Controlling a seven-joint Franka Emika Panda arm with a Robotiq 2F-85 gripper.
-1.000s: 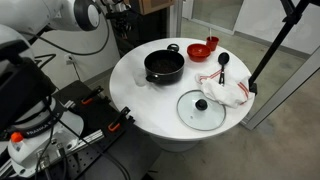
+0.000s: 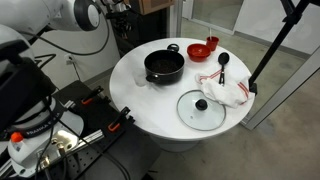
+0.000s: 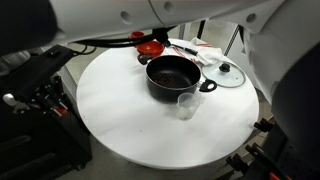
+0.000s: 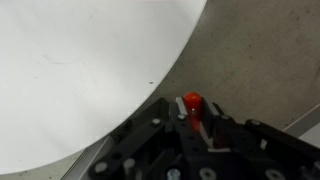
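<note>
In the wrist view my gripper is at the lower middle, shut on a small red object whose end shows between the fingers. What the whole object is cannot be made out. Below it in that view is grey floor, with the edge of the white round table just to the left. Neither exterior view shows the fingers clearly. On the table stand a black pot, a clear cup, a red bowl and a red cup.
A glass lid with a black knob lies near the table's right front. Beside it a black ladle rests on a white cloth. The arm spans the top of exterior view 2. The table's front left is bare.
</note>
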